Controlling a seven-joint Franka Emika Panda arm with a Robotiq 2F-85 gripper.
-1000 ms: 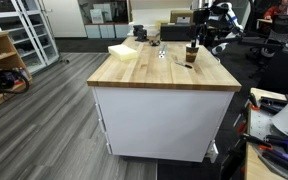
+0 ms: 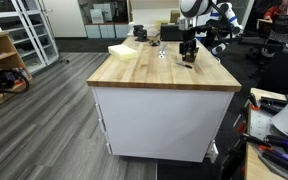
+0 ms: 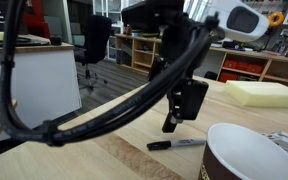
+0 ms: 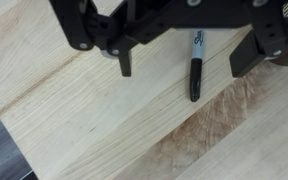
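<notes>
A marker with a black cap and grey barrel (image 4: 196, 75) lies on the wooden tabletop, seen in the wrist view between the two spread fingers of my gripper. In exterior view 2 the gripper (image 3: 182, 108) hovers just above the same marker (image 3: 176, 144), not visibly touching it. A paper cup with a brown wall and white rim (image 3: 216, 165) stands close beside the marker. From exterior view 1, my gripper (image 2: 188, 49) is low over the right part of the counter, by the cup, with the marker (image 2: 184, 65) nearer the camera.
A pale yellow block (image 3: 269, 93) rests farther back on the table, and a small metal bar lies mid-counter. The counter's front left part (image 2: 119, 72) is bare. In the wrist view, the table edge shows at lower left.
Over the last second my gripper has come down and moved left in exterior view 1, from above the cup toward the marker. The marker and the yellow block have stayed put.
</notes>
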